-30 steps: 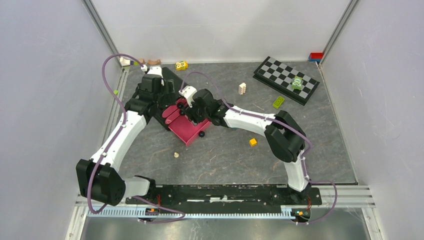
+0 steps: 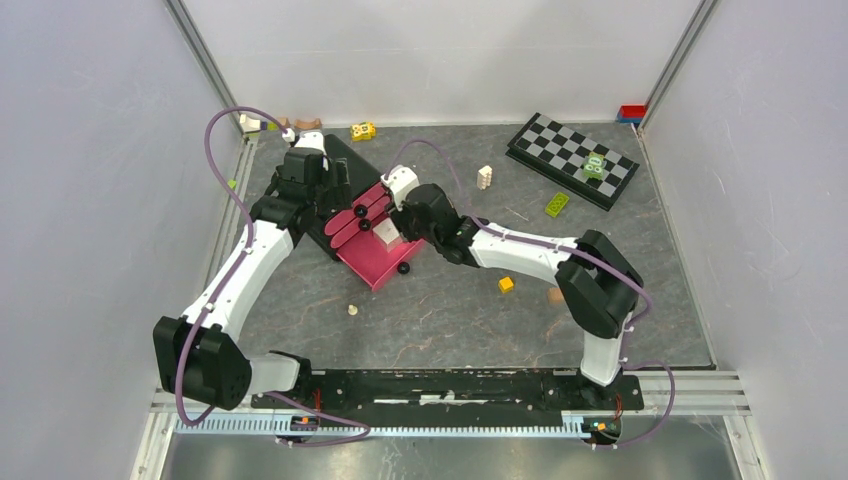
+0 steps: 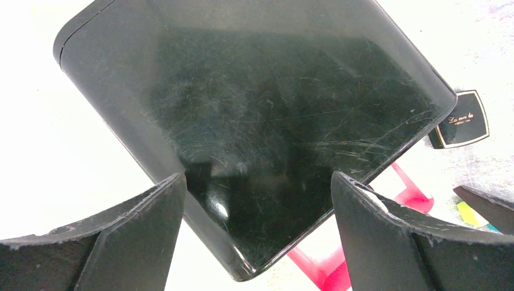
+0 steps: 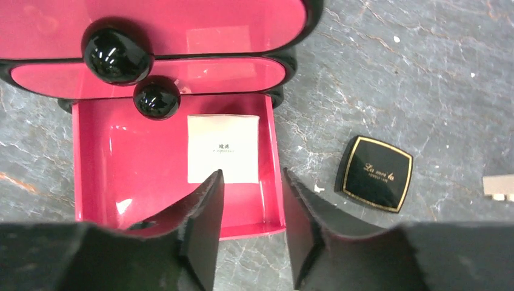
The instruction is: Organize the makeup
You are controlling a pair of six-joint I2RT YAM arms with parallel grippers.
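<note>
A cream box (image 4: 223, 151) sits inside the pulled-out pink drawer (image 4: 127, 157) of the black and pink cabinet, toward that drawer's right wall. My right gripper hovers above the drawer's right side, open, its fingers apart and clear of the box. Over the cabinet's black top (image 3: 260, 115) my left gripper is spread open; nothing shows between its fingers, and whether they touch the top cannot be told. A black compact with gold trim (image 4: 377, 174) lies on the table beside the drawer; the right arm hides it in the top view.
Round black knobs (image 4: 118, 56) stick out from the upper drawer fronts. A checkered board (image 2: 575, 158) lies at the back right, with a yellow block (image 2: 506, 285) and small toys scattered about. The front middle of the table is mostly free.
The cream box was mostly hidden by the right gripper; now it shows in the drawer. The right gripper has moved to the right. The left arm stays put.
</note>
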